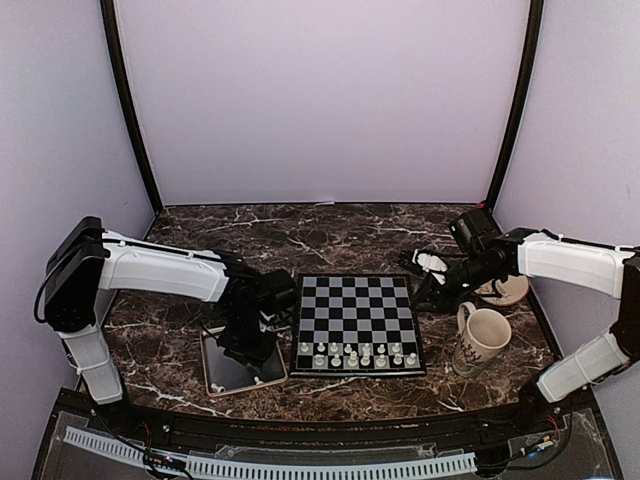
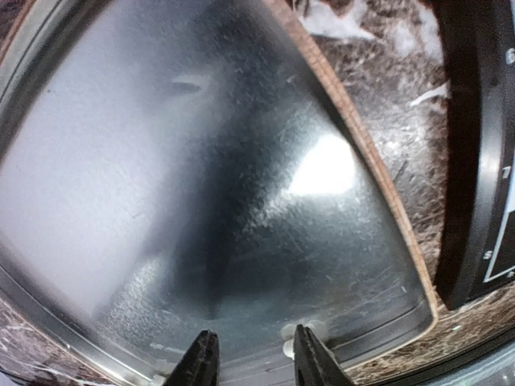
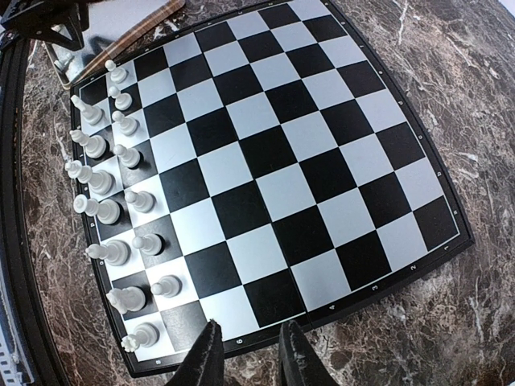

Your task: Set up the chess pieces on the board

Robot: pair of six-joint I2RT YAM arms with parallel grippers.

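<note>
The chessboard (image 1: 355, 310) holds two rows of white pieces along its near edge, seen along the left side in the right wrist view (image 3: 273, 153). My left gripper is open over the metal tray (image 2: 201, 185), with a small white piece (image 2: 290, 346) lying near its fingertips at the tray's edge. In the top view the left gripper (image 1: 250, 355) hangs over that tray. My right gripper stands apart above the right side of the board, fingers parted, nothing visible between them.
A large mug (image 1: 480, 340) stands right of the board, with a plate (image 1: 510, 290) behind it. The marble table behind the board is clear.
</note>
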